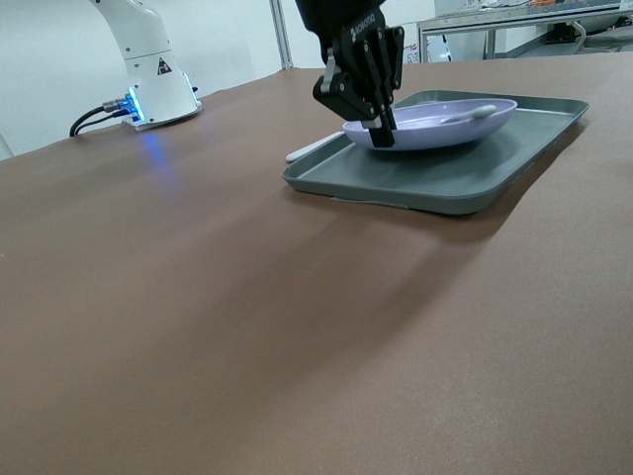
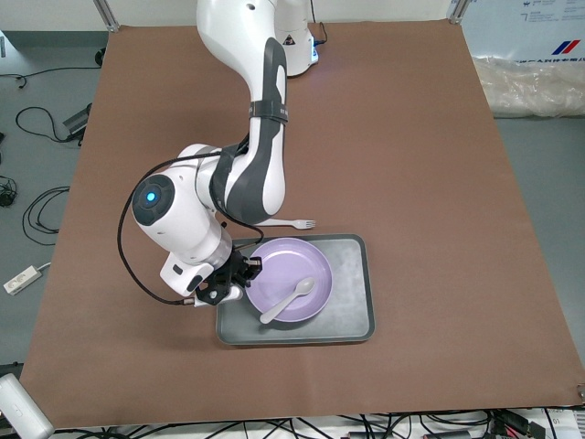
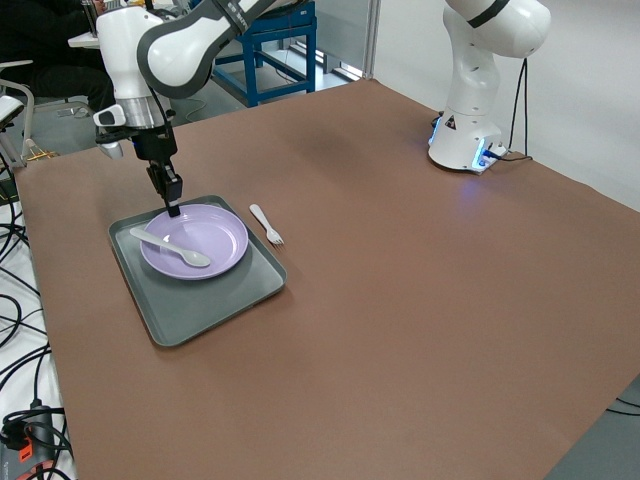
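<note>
A lilac plate [image 2: 306, 271] with a white spoon [image 2: 279, 306] across it rests in a grey tray [image 2: 345, 321], set down in its left part in the top view [image 1: 465, 183]. My black gripper [image 1: 378, 129] points down at the plate's edge [image 3: 172, 208]; whether its fingers grip the rim or stand apart is unclear. A white fork [image 3: 268, 228] lies on the table just outside the tray, partly hidden by my arm and tray in the other views.
The brown table [image 2: 439, 165] is broadly clear to the right of the tray and behind it. My white arm base [image 3: 465, 140] stands at the far edge, with cables. More cables run along the near edge.
</note>
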